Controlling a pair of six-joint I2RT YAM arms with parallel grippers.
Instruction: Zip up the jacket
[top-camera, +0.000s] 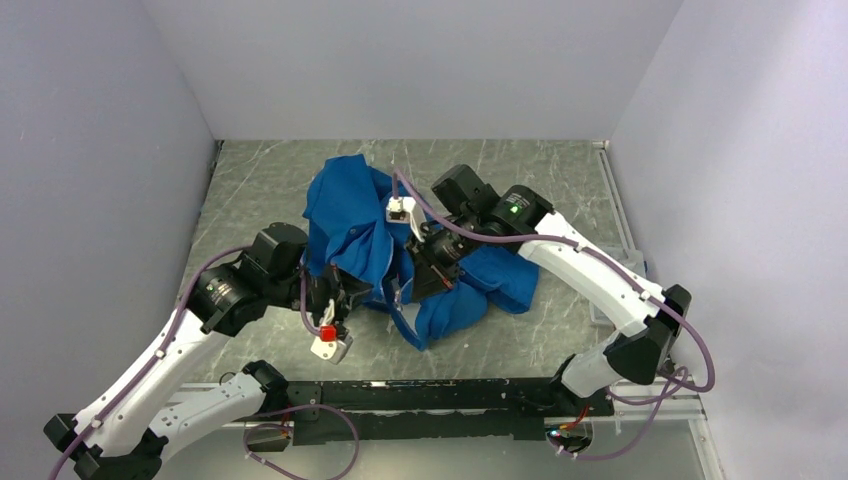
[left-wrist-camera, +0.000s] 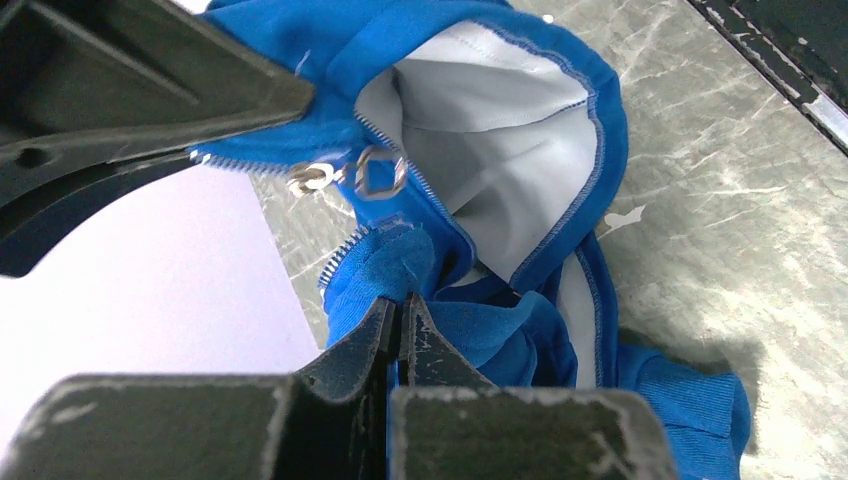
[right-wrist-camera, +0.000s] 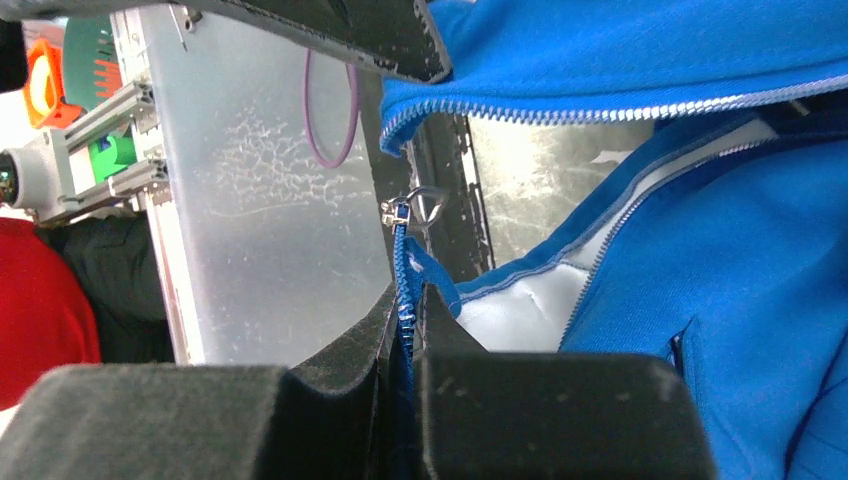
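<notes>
The blue jacket (top-camera: 350, 200) lies crumpled on the grey table, its white lining (left-wrist-camera: 500, 160) showing in the left wrist view. My left gripper is shut on bunched blue fabric with zipper teeth along it. My right gripper is shut on a strip of zipper tape, with the metal slider (right-wrist-camera: 398, 215) and its ring pull just above the fingertips. The two grippers are close together over the jacket's front edge, the right one a little behind and to the right of the left.
The grey marble table (top-camera: 250, 170) is clear around the jacket's back and sides. Walls (top-camera: 420, 70) enclose it at back and sides. A dark rail (top-camera: 440, 395) runs along the front edge, with a pale plastic container at the right edge, partly behind my right arm.
</notes>
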